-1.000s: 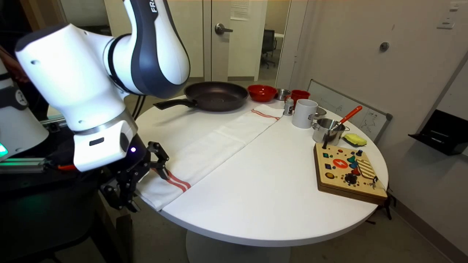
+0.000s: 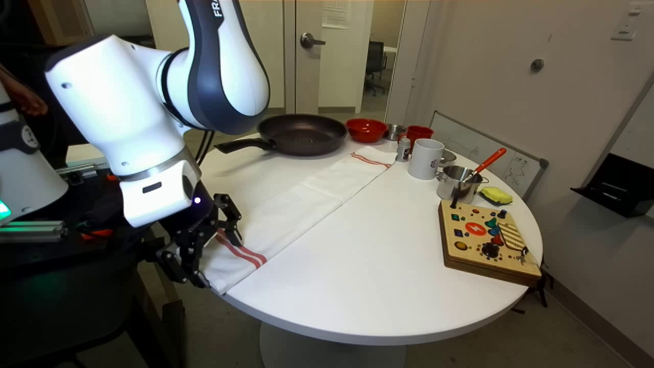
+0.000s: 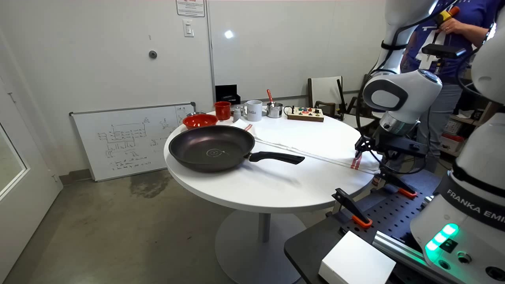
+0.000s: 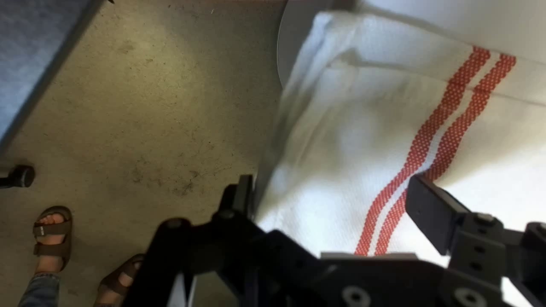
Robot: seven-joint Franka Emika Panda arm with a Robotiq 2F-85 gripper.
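A white towel (image 2: 300,202) with red stripes lies in a long folded strip across the table, its near end reaching the table edge by the robot. At that end my gripper (image 2: 217,248) stands open, its fingers spread. In the wrist view, one finger (image 4: 432,212) is over the towel (image 4: 327,204) beside the red stripes, and the other finger (image 4: 244,197) is just off the towel's end, past the edge. The towel's end lies between the two fingers, not clamped. Exterior view 2 shows the gripper (image 3: 371,163) at the striped end, partly hidden by its own parts.
A dark frying pan (image 2: 303,135) and a red bowl (image 2: 366,130) stand at the back. A white mug (image 2: 425,159), a steel pot (image 2: 458,184), a yellow sponge (image 2: 495,196) and a wooden switch board (image 2: 487,242) line the right side. The front middle of the table is bare.
My gripper has moved a little to the right and inward, so its fingers now straddle the towel's near end more closely. The towel and the other objects look unmoved.
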